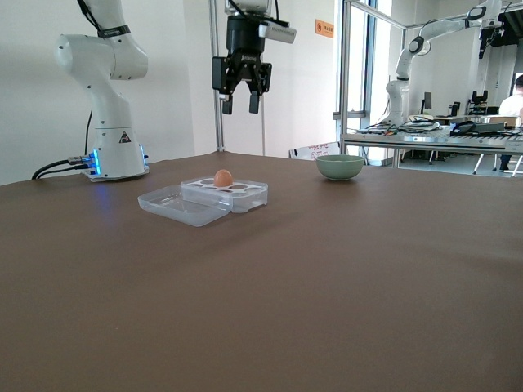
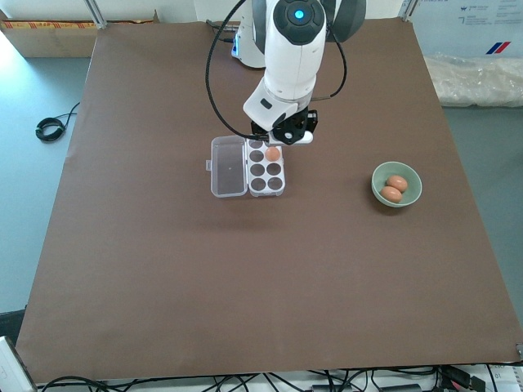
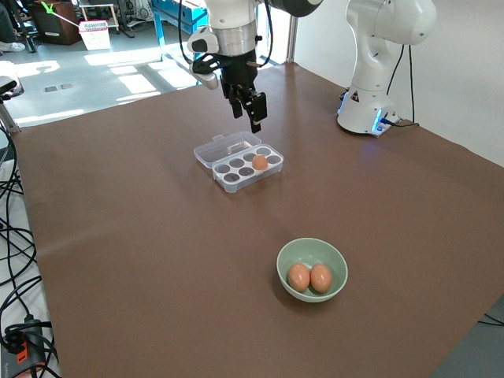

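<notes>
An open clear plastic egg box [image 2: 265,180] [image 1: 225,200] [image 3: 246,173] lies on the brown table, lid laid flat beside its white insert. One brown egg [image 1: 223,179] [image 3: 260,162] sits in a hollow; the other hollows in view are empty. A green bowl [image 2: 396,198] [image 1: 339,167] [image 3: 313,256] holds two eggs [image 2: 391,194] [image 3: 298,277]. My gripper [image 1: 241,104] hangs above the back of the egg box, its two fingers apart with nothing between them.
The table [image 2: 261,278] is clear around both objects, especially toward the front. Cables [image 3: 16,260] run along one outer side. The arm base [image 1: 118,159] stands at the back.
</notes>
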